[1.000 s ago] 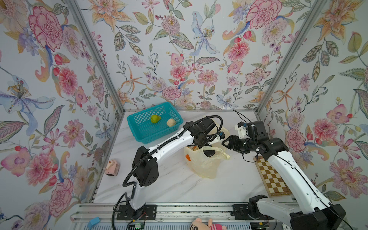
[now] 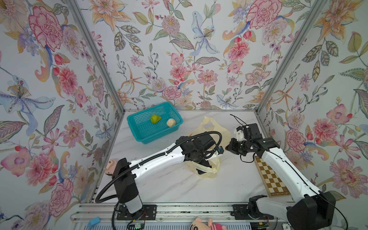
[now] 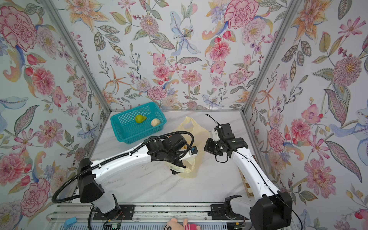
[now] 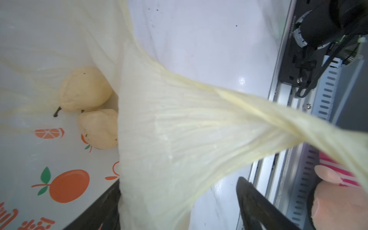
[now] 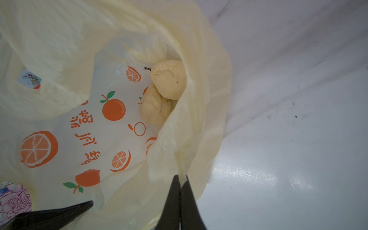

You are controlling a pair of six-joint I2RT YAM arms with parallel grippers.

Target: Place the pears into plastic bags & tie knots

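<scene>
A pale yellow plastic bag (image 2: 218, 132) with an orange fruit print stands upright on the table, its mouth spread. Two pale pears lie together inside it, also visible in the left wrist view. My left gripper reaches over the bag's front side, fingers apart, with a fold of bag film passing loosely between them. In the right wrist view, my right gripper is shut where a fold of the bag's rim runs down to its fingertips. A green pear (image 2: 154, 118) and a pale pear (image 2: 171, 122) rest in the teal basket (image 2: 132, 132).
The basket stands at the back left. A checkered board (image 2: 273, 178) lies by the right edge, partly under the right arm. A pink toy block (image 2: 110, 167) sits at the left edge, beside the left arm. A pink plush doll lies just beyond the front edge of the table, between the two arm bases.
My left arm has swung toward the front, its gripper now over the bag's front side. The bag's front handle, earlier stretched rightward, now hangs lower around that gripper. The right gripper has shifted slightly.
</scene>
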